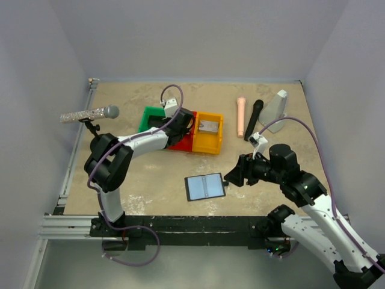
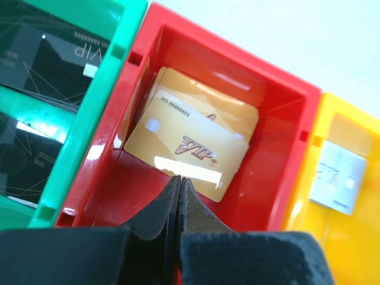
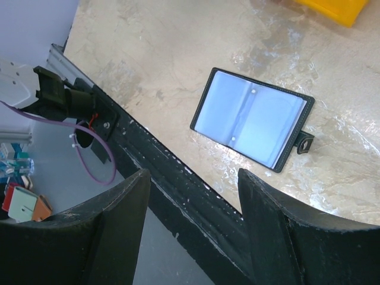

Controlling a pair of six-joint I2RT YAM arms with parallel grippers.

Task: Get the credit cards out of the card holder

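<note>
In the left wrist view, gold cards (image 2: 185,145) marked VIP lie overlapping in the red bin (image 2: 261,65). Black cards (image 2: 50,65) rest in the green bin (image 2: 132,18), and a silver card (image 2: 338,178) in the yellow one (image 2: 350,116). My left gripper is shut over the red bin, nothing visible between its fingers. The card holder (image 3: 252,119), black-edged with clear sleeves, lies open and flat on the table; its sleeves show no cards. My right gripper stands open and empty near the holder's right side in the top view.
Behind my right arm lie a pink cylinder (image 1: 240,117), a black microphone-like object (image 1: 254,120) and a pale tapered object (image 1: 274,112). A glittery microphone (image 1: 90,114) on a stand is at the left. The table between bins and holder is clear.
</note>
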